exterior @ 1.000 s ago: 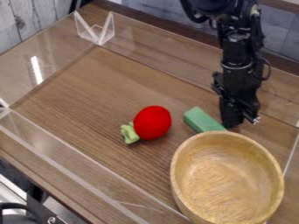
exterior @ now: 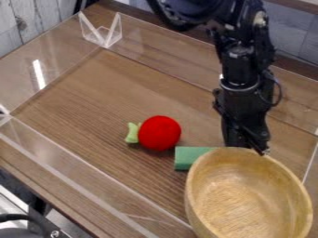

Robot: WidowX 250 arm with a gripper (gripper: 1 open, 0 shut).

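My black gripper reaches down from the top right, its tip low just behind the rim of a large yellow bowl; it looks shut, with nothing visible between its fingers. A green block lies to the left of the tip, partly hidden by the bowl's rim. A red round object lies left of the gripper, with a small pale green piece at its left side.
A clear wire-like holder stands at the back left of the wooden table. The near left of the table is clear.
The green block has moved left and turned more level. My arm has come nearer and slightly left, and the bowl has shifted slightly right and down.
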